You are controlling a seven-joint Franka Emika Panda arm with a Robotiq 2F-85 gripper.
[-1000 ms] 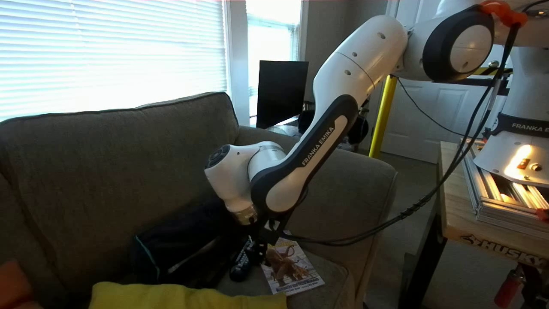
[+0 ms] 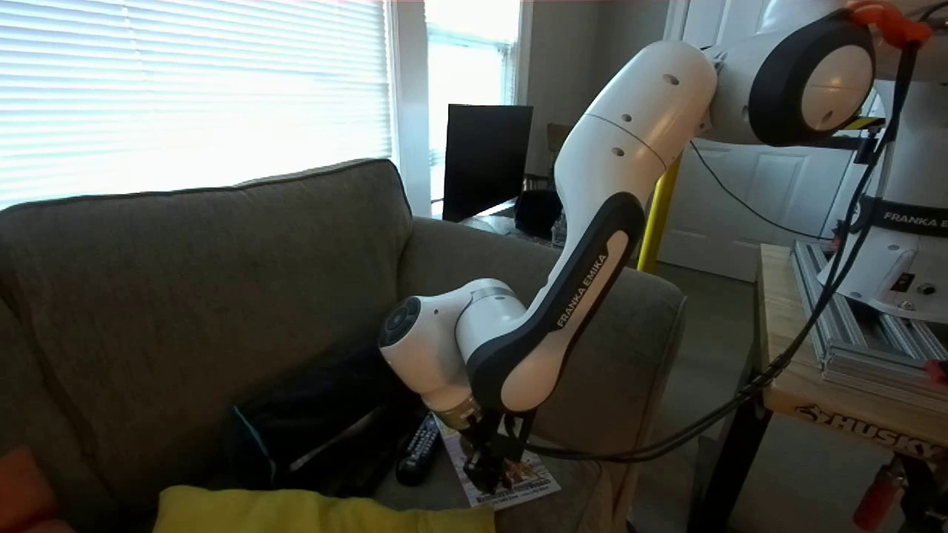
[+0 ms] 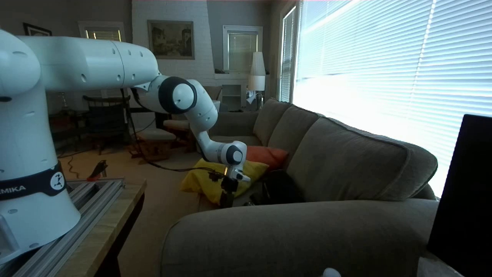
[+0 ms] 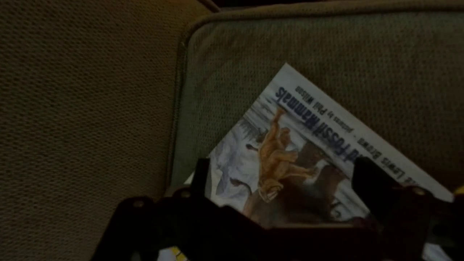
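Note:
A thin illustrated book (image 4: 282,165), its cover showing animals and "Fossil Mammals" lettering, lies flat on the sofa seat cushion. My gripper is over it, with its dark fingers wide apart to either side and only the book's cover visible below the gap. In exterior view 1 the gripper (image 2: 498,471) hides part of the book (image 2: 533,487). Beside the book lies a black remote control (image 2: 418,450). Whether the fingertips touch the cover cannot be made out.
A dark bag (image 2: 311,426) lies against the sofa back, and a yellow pillow (image 2: 311,512) covers the near seat. The sofa arm (image 3: 295,235) rises close beside the gripper. An orange pillow (image 3: 272,156) sits farther along.
The arm has moved down and to the right in exterior view 1, from near the remote to over the book. The book and remote lie where they were.

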